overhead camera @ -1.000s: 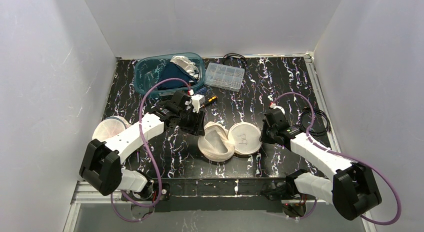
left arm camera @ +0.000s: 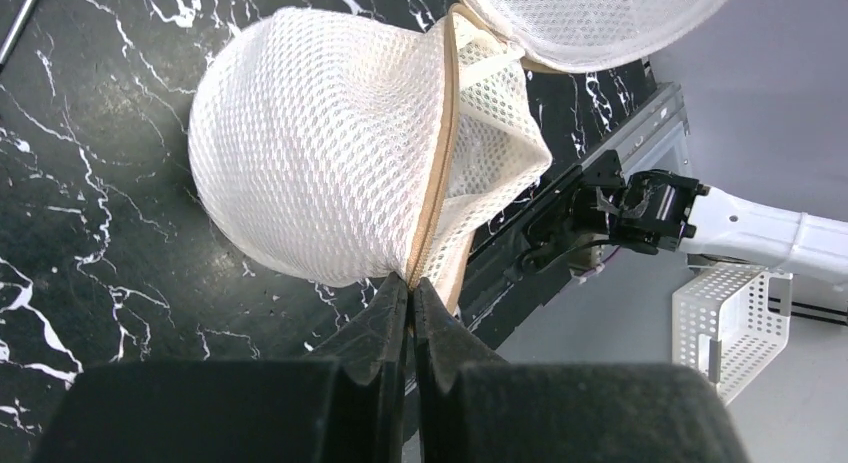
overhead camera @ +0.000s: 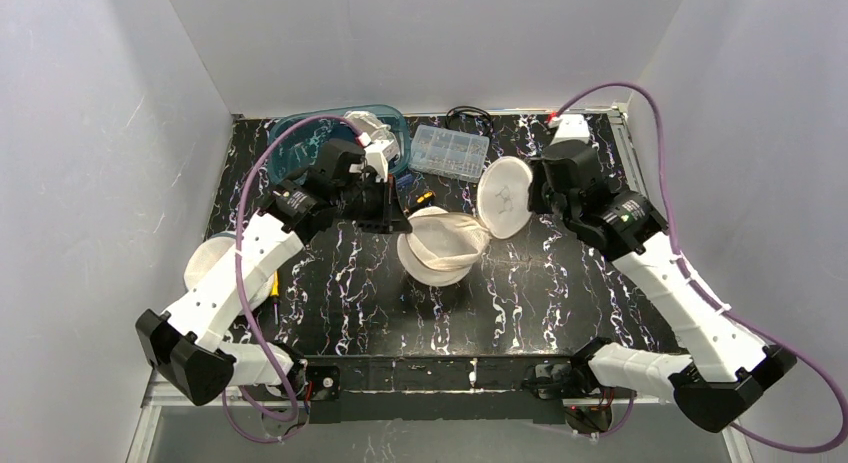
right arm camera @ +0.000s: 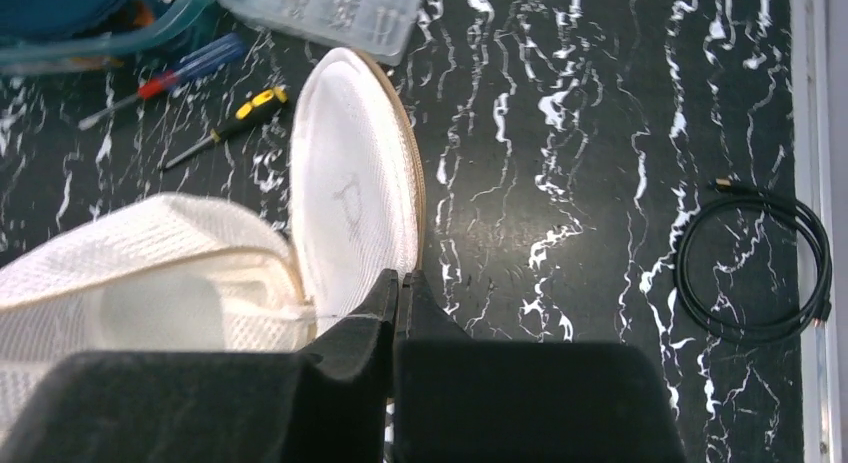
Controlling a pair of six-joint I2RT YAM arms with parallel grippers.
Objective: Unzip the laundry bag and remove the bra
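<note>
The white mesh laundry bag (overhead camera: 436,267) hangs stretched between my two grippers above the middle of the table, its mouth unzipped. My left gripper is shut on the tan zipper edge at the bag's rim. From the other side, my right gripper is shut on the edge of the round lid flap (right arm camera: 348,183), which is tilted up. The lid (overhead camera: 504,198) shows a faint drawing and stays joined to the body by a narrow hinge. I see no bra in any view; the bag's bottom inside is only partly visible.
A teal basket (overhead camera: 286,161) with cloth stands at the back left, beside a clear compartment box (overhead camera: 449,153). Screwdrivers (right arm camera: 262,105) lie behind the bag. A coiled black cable (right arm camera: 686,268) rests at the right. The table's front is clear.
Both grippers have risen and moved toward the back, carrying the bag with them. The bag's mouth is now stretched and its lid tilts upright. The left gripper has closed on the rim.
</note>
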